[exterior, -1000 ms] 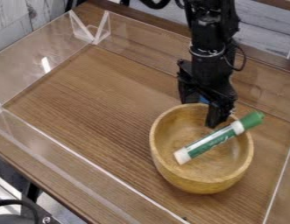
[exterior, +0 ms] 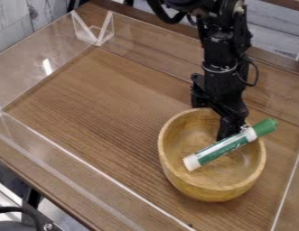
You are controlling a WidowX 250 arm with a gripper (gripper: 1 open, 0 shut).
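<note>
A round tan bowl (exterior: 185,182) sits on the wooden table at the lower right. In it a white and green cylindrical tube (exterior: 219,150) lies at a slant, its green end resting near the right rim. My black gripper (exterior: 221,121) hangs from above at the bowl's back rim, above and behind the tube; its fingertips are dark and hard to make out, and I see nothing clearly held.
The wooden table (exterior: 85,108) is clear to the left and in front. A clear acrylic piece (exterior: 98,27) stands at the top left edge. Cables hang along the arm at the top.
The arm has shifted slightly at the bowl's back rim, its lower part now a little further to the right. The bowl and tube have shifted slightly to the right.
</note>
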